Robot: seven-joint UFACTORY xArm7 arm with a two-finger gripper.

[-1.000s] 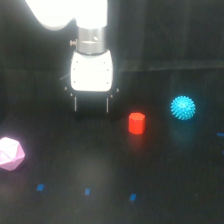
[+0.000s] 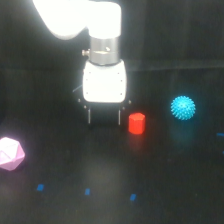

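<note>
My gripper [image 2: 104,117] hangs below the white arm near the upper middle of the camera view. Its two thin dark fingers stand well apart, open, with only dark surface seen between them. Just right of it is a small red block [image 2: 137,124], apart from the fingers. Farther right and a little behind sits a spiky light-blue ball [image 2: 182,108]. A pale pink faceted ball [image 2: 10,153] lies at the left edge. How high the fingers are above the surface is hard to tell.
Small blue marks [image 2: 87,191] dot the black surface in front, with another at the right edge. The front and middle of the surface are otherwise clear. A faint horizontal line crosses the dark background behind.
The arm and gripper have moved right and lower in the view, closer to the red block. The fingers remain open. The block and both balls have not moved.
</note>
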